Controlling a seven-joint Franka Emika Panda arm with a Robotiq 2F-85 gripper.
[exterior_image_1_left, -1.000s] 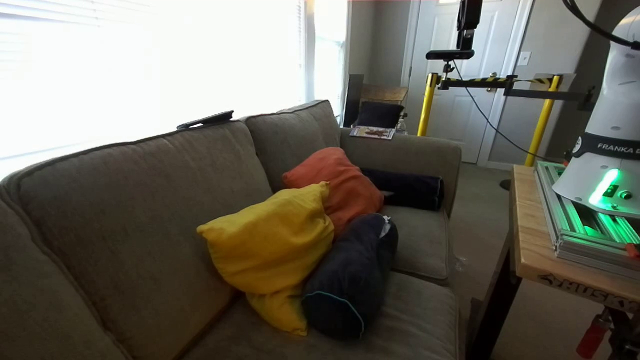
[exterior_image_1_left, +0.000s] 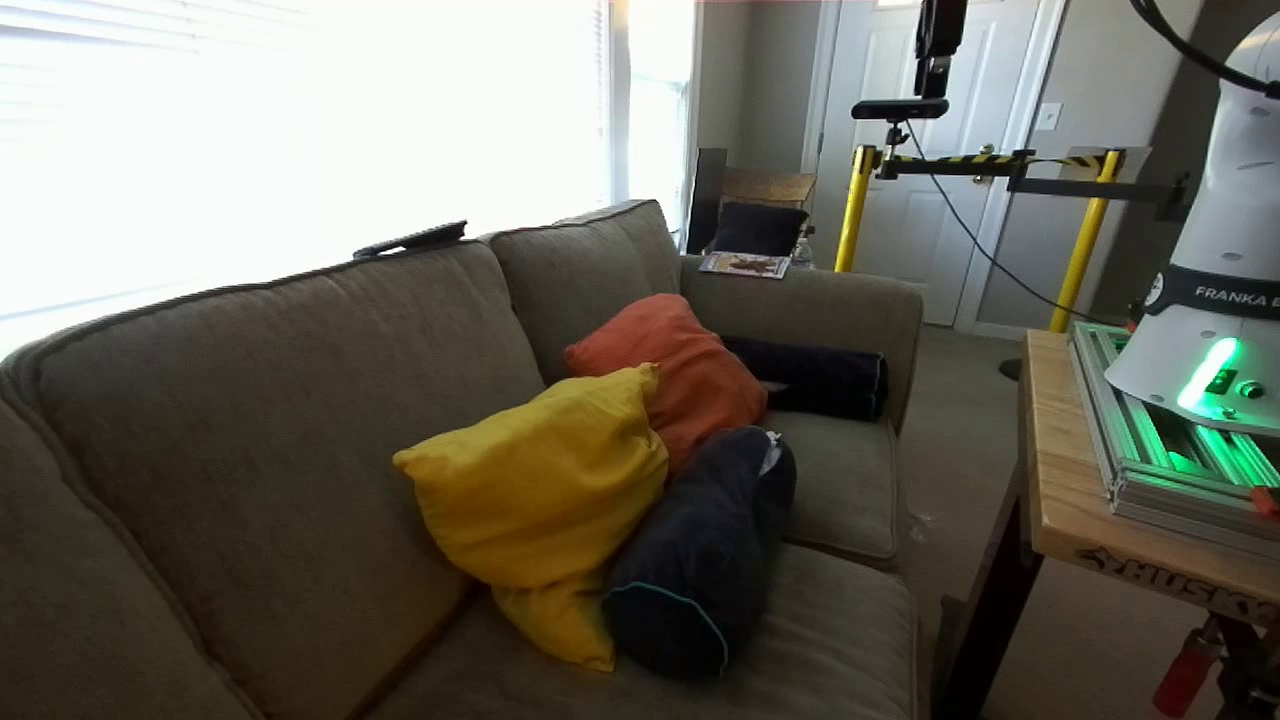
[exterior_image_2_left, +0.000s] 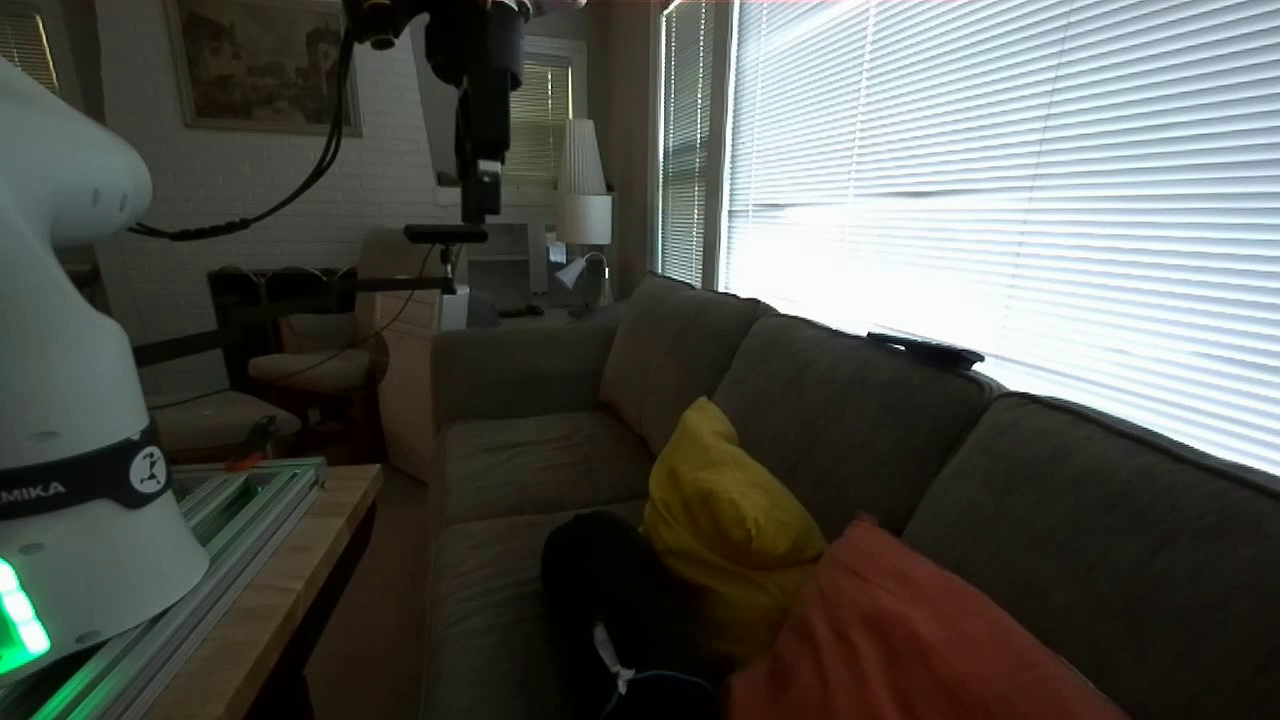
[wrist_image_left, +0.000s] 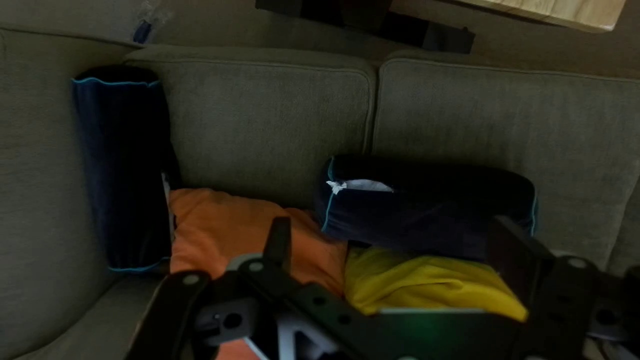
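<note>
High above the sofa, my gripper stands open, its two black fingers wide apart and nothing between them. In exterior view 2 the gripper (exterior_image_2_left: 482, 198) hangs well clear of every cushion. A yellow pillow (exterior_image_1_left: 540, 480) leans against the sofa back, with an orange pillow (exterior_image_1_left: 672, 366) beside it. In front of the yellow one lies a dark navy bolster (exterior_image_1_left: 708, 552) with light blue piping. Another navy bolster (wrist_image_left: 123, 174) rests along the sofa's arm, touching the orange pillow. From the wrist, my own fingers and mount hide parts of the yellow and orange pillows.
The grey-brown sofa (exterior_image_1_left: 288, 444) has bare seat along its front. A flat dark object (exterior_image_1_left: 414, 240) lies on top of its back. A magazine (exterior_image_1_left: 744, 264) lies on the arm. My base sits on a wooden workbench (exterior_image_1_left: 1080, 492), across a gap from the sofa.
</note>
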